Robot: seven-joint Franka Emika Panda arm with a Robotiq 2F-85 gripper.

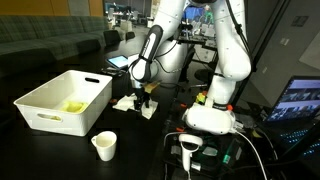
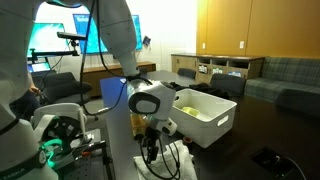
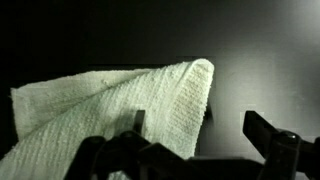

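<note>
A white cloth [image 1: 127, 103] lies crumpled on the dark table. My gripper is open just over it, with nothing gripped between its fingers. In the wrist view the cloth [image 3: 105, 112] spreads across the left and middle. Its raised, folded corner reaches up between the two fingers, while the right finger [image 3: 268, 134] is over bare table. From the second exterior view, the cloth [image 2: 178, 166] shows under and in front of the gripper. Whether a fingertip touches it, I cannot tell.
A white bin [image 1: 62, 121] with something yellow [image 1: 74, 106] inside stands to one side of the cloth. Closer to the front is a white mug [image 1: 105, 147]. Bare dark table lies between the mug and the cloth.
</note>
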